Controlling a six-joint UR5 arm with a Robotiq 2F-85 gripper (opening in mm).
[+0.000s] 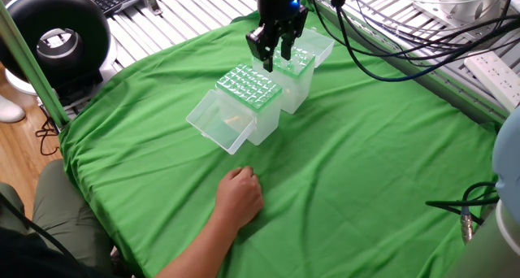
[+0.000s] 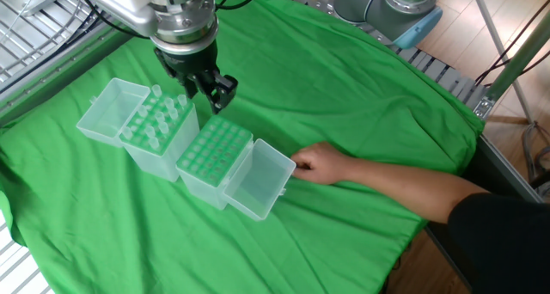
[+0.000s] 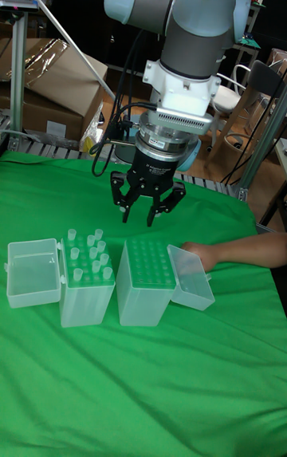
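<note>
My gripper point(image 3: 138, 220), black and two-fingered, points down above the back of the two boxes. Its fingers stand apart and nothing shows between them. One translucent box point(image 3: 86, 305) has a green rack top with several clear tubes point(image 2: 161, 118) standing in it. Beside it is a second translucent box point(image 3: 142, 305), whose green grid point(image 2: 215, 148) shows only empty holes. Both lids hang open on the outer sides, the tube box's lid point(image 2: 114, 111) and the empty-grid box's lid point(image 2: 259, 180). In exterior view 1 the gripper overlaps the tube box from that camera's angle.
A person's hand point(image 1: 240, 193) rests on the green cloth point(image 1: 349, 180) close to the empty-grid box's lid. Black cables point(image 1: 406, 71) hang behind the arm. Broad stretches of cloth around the boxes are bare.
</note>
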